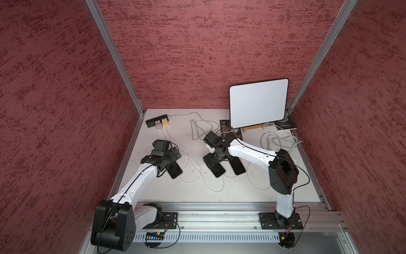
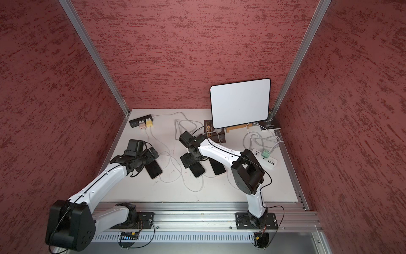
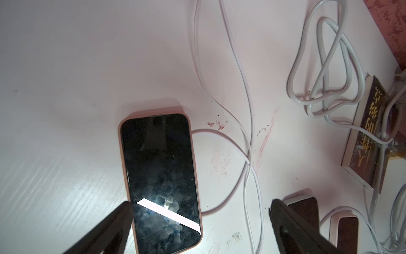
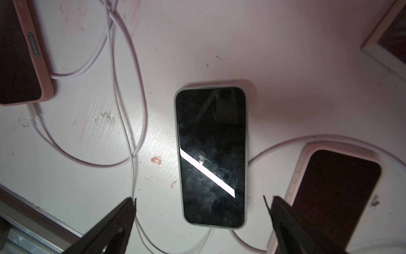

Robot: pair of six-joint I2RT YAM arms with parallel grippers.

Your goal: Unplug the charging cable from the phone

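Three dark-screened phones lie on the white table. My left gripper is open above the left phone (image 3: 157, 165), with nothing held between its fingers. My right gripper hangs open over the middle phone (image 4: 211, 127), which has a pale green rim. A pink-cased phone (image 4: 327, 194) lies to its right. A white cable (image 4: 36, 120) runs into the lower end of the pink-cased left phone, seen at the right wrist view's top left. More white cables cross the table between the phones; part of each arm hides the phones in the top views.
A black power strip (image 1: 152, 122) with chargers sits back left, a white strip (image 2: 268, 160) at the right. A white board (image 1: 258, 101) on a wooden stand, books (image 2: 207, 126) and coiled cables fill the back and right. The front table edge is clear.
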